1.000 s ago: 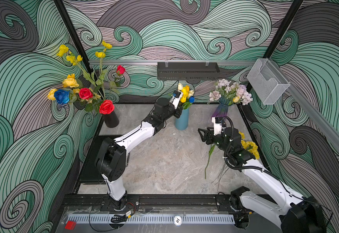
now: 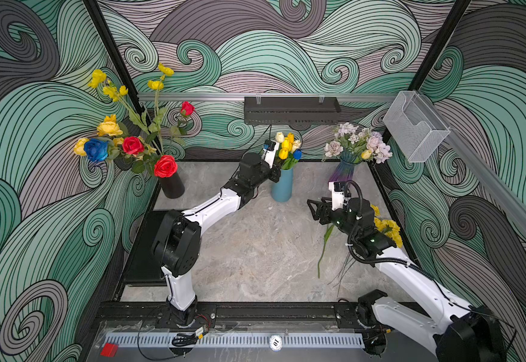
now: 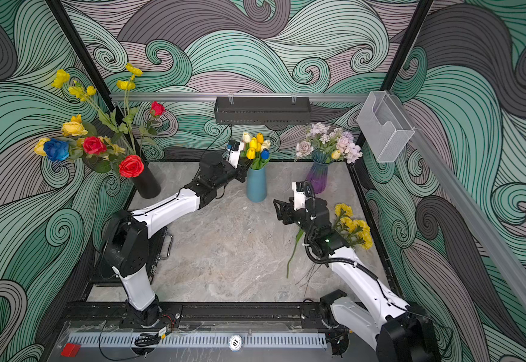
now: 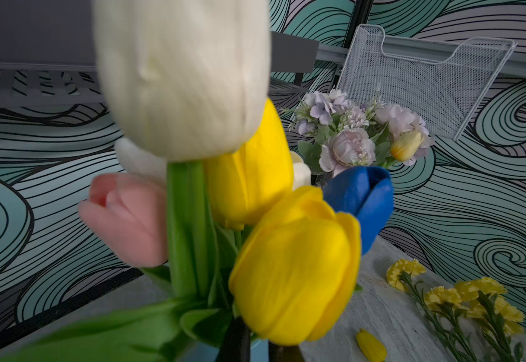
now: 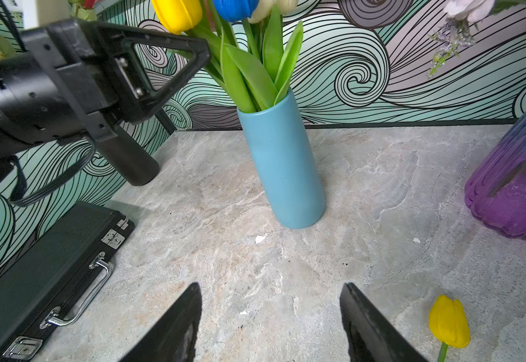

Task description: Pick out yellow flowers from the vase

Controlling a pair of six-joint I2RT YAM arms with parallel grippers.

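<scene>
The blue vase (image 2: 281,187) holds yellow, white, pink and blue tulips. My left gripper (image 2: 275,173) is at its top, just below a yellow tulip (image 4: 293,271); its fingertips show only narrowly in the left wrist view. My right gripper (image 3: 281,211) hangs open over the table, right of and nearer than the vase, with nothing between its fingers. A loose yellow tulip (image 5: 448,321) lies on the table to its right.
A dark vase (image 2: 172,187) of mixed flowers stands left, a purple vase (image 3: 316,178) of pale flowers right. Yellow flowers (image 3: 359,232) lie at the right edge, a black case (image 5: 58,271) at the left. The middle table is fairly clear.
The left arm has shifted very slightly at the blue vase's tulips. The right arm has not moved.
</scene>
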